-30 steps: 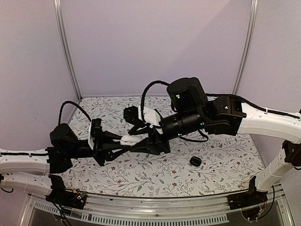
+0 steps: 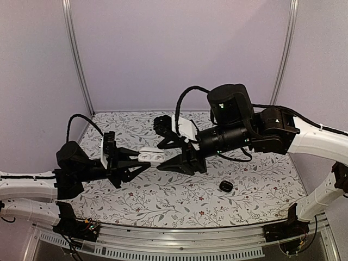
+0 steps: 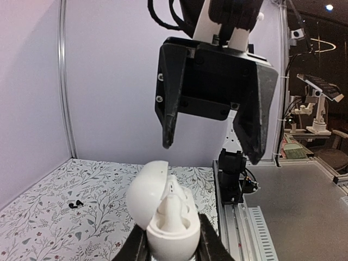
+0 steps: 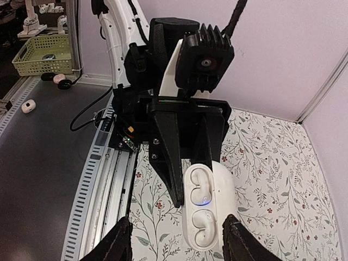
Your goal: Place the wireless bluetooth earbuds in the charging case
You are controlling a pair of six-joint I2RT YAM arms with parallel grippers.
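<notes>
The white charging case is held up in the air by my left gripper, which is shut on it, as the left wrist view also shows at the bottom. In the right wrist view the case is open, lid back, with two wells, a small blue light between them; whether earbuds sit in them I cannot tell for sure. My right gripper is part open just right of and around the case's end, apart from it; in the left wrist view its fingers hang above the case.
A small black object lies on the floral mat right of centre. The mat is otherwise clear, with walls at back and sides and a metal rail along the front.
My right gripper has risen and moved right, away from the case, uncovering more of it in the top view. My left gripper has barely moved.
</notes>
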